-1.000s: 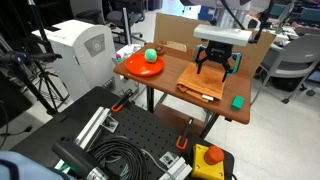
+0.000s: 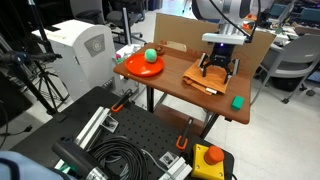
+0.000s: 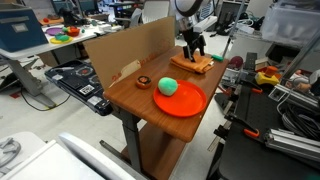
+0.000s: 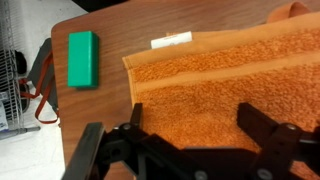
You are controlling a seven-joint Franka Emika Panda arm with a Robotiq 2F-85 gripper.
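Note:
An orange cloth (image 2: 190, 91) lies folded on the wooden table. In the wrist view the cloth (image 4: 190, 95) fills most of the middle and right, with soft creases. Low over it, pointing down, is my gripper. Its two dark fingers stand well apart, and the fingers are open with only the cloth's surface below them. Whether the fingertips touch the cloth, I cannot tell. A small white piece (image 4: 171, 40) rests against the cloth's edge. Near the table's edge lies a green block (image 4: 83, 59), apart from the cloth.
A red plate (image 3: 180, 101) and a pale green round object (image 3: 168, 87) occupy the other end of the table, near a brown ring (image 3: 143, 82). Cardboard (image 3: 122, 50) stands upright along one side. Bare wood shows between plate and cloth.
My gripper has come down closer to the orange cloth over the last second. The cloth has shifted a little towards the back of the table; the green block and plate appear unmoved.

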